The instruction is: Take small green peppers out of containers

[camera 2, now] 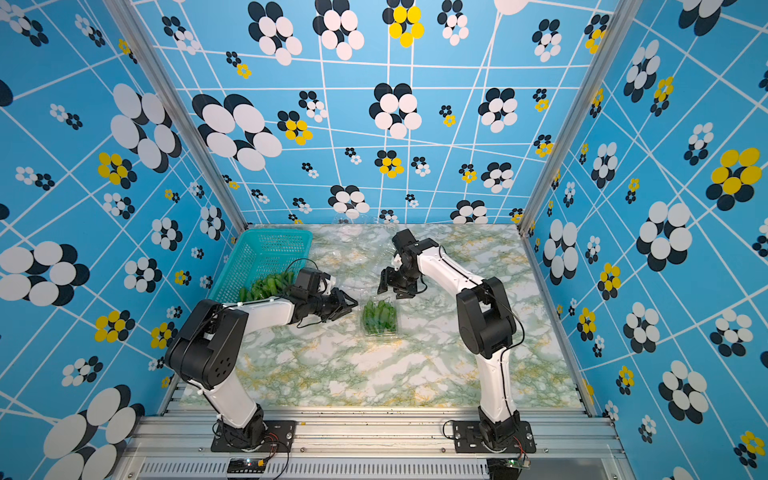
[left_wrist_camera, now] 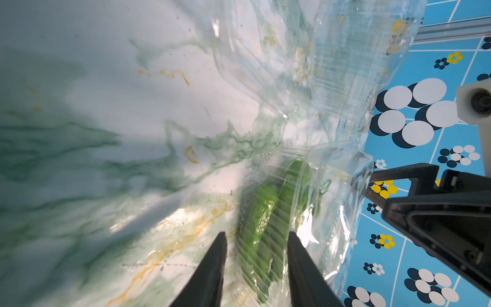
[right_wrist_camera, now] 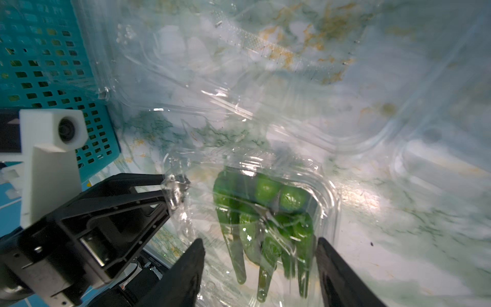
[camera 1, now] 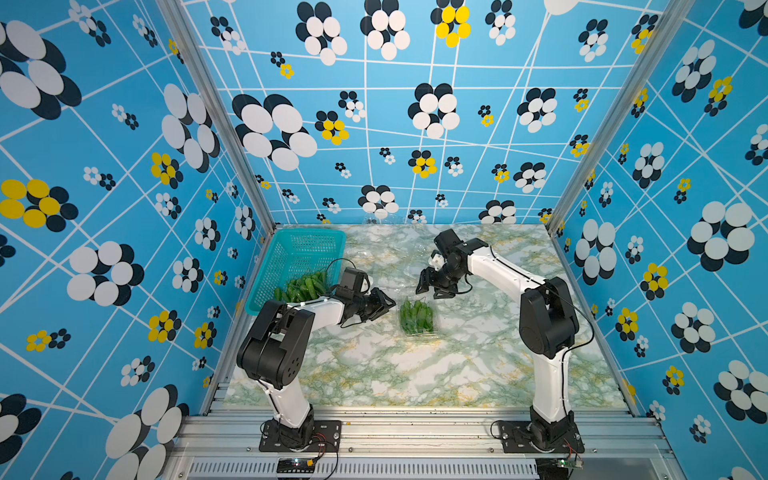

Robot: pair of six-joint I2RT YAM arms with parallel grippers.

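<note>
A clear plastic container of small green peppers sits mid-table, its lid over them in the wrist views. My left gripper is just left of it, fingers apart with no pepper between them. My right gripper hovers above and behind it, also parted; in the right wrist view the container lies between and beyond its fingertips. Whether either touches the plastic is unclear.
A teal basket with more peppers stands at the left. Empty clear containers lie toward the back. The front and right of the table are bare.
</note>
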